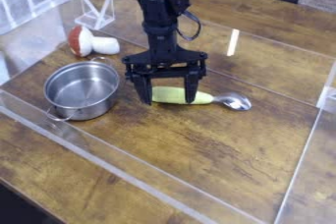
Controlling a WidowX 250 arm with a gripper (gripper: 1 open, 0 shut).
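Observation:
The black gripper (165, 83) is lowered over a pale yellow-green corn-like object (183, 96), its two fingers reaching down on either side of the object's left part; whether they grip it cannot be told. A metal spoon (233, 101) lies at the object's right end. A steel pot (81, 89) stands to the left of the gripper.
A red-and-white object (82, 41) lies at the back left, near a white rack (96, 14). The wooden table (210, 169) is clear at the front and right, with clear panels along its edges.

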